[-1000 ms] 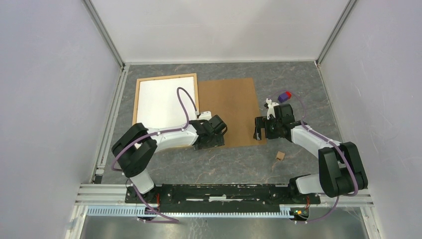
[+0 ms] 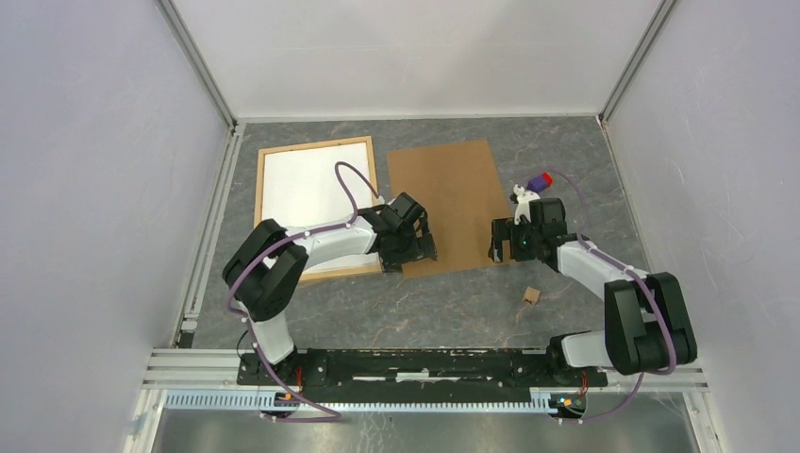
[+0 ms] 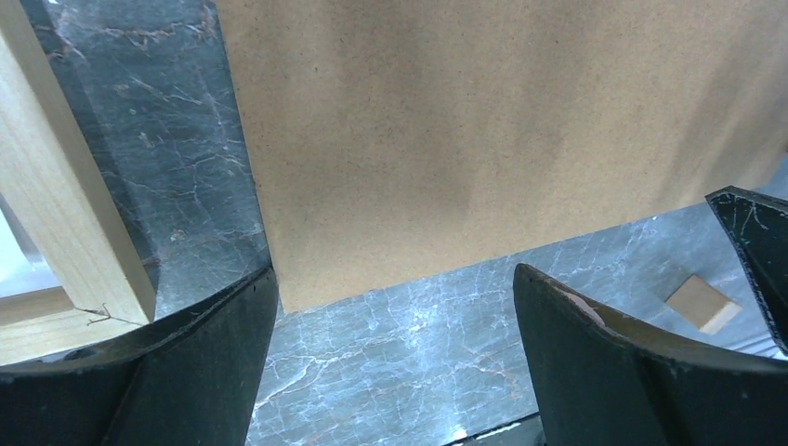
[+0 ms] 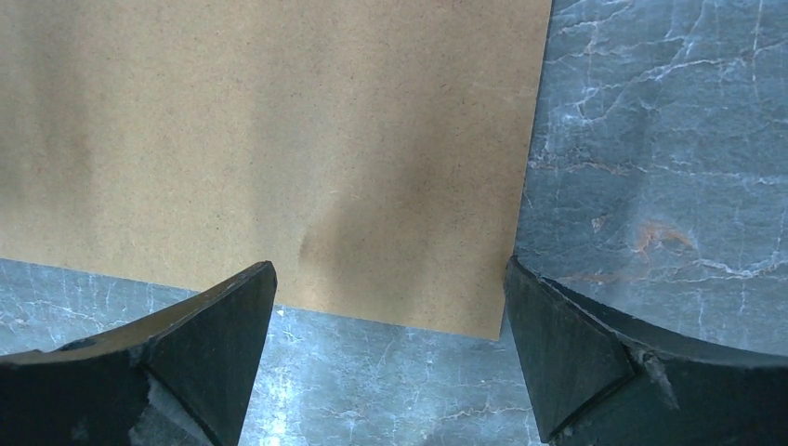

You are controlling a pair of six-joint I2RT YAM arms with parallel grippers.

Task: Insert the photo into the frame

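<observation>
A flat brown board [image 2: 448, 189] lies on the grey tabletop, just right of the wooden frame [image 2: 314, 146], with a narrow gap between them. Inside the frame is a white sheet [image 2: 307, 189]; my left arm covers part of it. At the board's front left corner, my left gripper is open, its left finger [image 3: 223, 325] close by the board's left edge. My right gripper stands open over the front right corner, one finger [image 4: 558, 325] at the right edge. Whether either finger touches the board, I cannot tell. No separate photo can be made out.
A small wooden block [image 2: 532, 295] sits in front of the right gripper. Behind the right gripper lies a purple and red object [image 2: 539, 182]. Bare tabletop [image 2: 434, 316] stretches along the front, and white walls enclose the sides and back.
The brown board has shifted slightly right, away from the frame, and turned a little. My left gripper went right. The right gripper moved a little to the right.
</observation>
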